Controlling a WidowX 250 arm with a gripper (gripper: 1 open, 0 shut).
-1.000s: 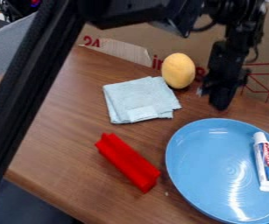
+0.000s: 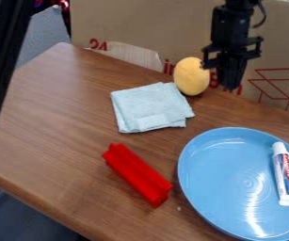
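Observation:
My black gripper [image 2: 231, 71] hangs at the top right, in front of the cardboard backdrop, above the table and just right of a yellow oval object [image 2: 191, 76]. It is shut, with nothing visible between its fingers. A folded pale blue cloth [image 2: 151, 107] lies left of and below the yellow object. A red block [image 2: 136, 173] lies at the lower middle. A blue plate [image 2: 223, 188] sits at the lower right, with a toothpaste tube [image 2: 287, 174] on its right part.
The wooden table [image 2: 46, 113] is clear on the left. A cardboard wall [image 2: 153, 24] stands along the back edge. A black bar crosses the top left corner.
My gripper has risen from near the table top, and the arm has moved up, partly out of view. The objects on the table have not visibly moved.

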